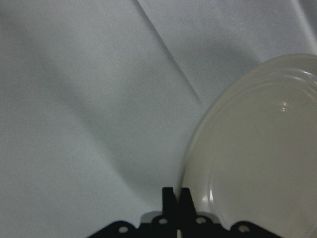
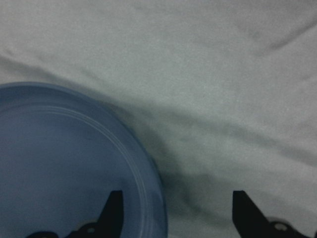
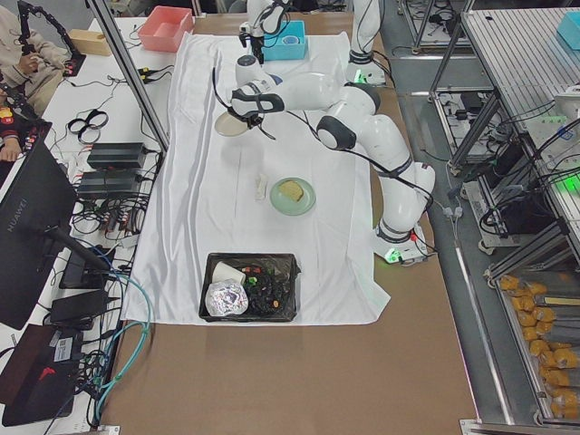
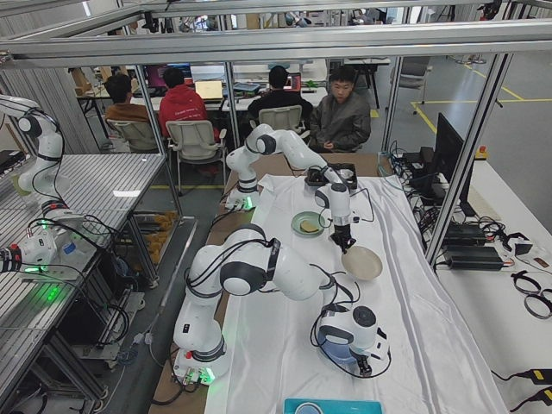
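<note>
A cream plate (image 4: 362, 267) is held above the white cloth; my left gripper is shut on its rim, seen filling the right of the left wrist view (image 1: 257, 148). A blue plate (image 2: 64, 153) lies under my right gripper, which stands open, one finger over the plate's edge and the other over bare cloth. In the camera left view the blue plate is hidden by the arms. A green plate (image 3: 304, 204) with a yellow sponge-like piece (image 3: 291, 189) sits mid-cloth, beside a small white item (image 3: 261, 187).
A dark bin (image 3: 208, 299) with a foil item and clutter stands at one end of the cloth, a blue tray (image 3: 285, 54) at the other. The cloth between the bin and the green plate is clear.
</note>
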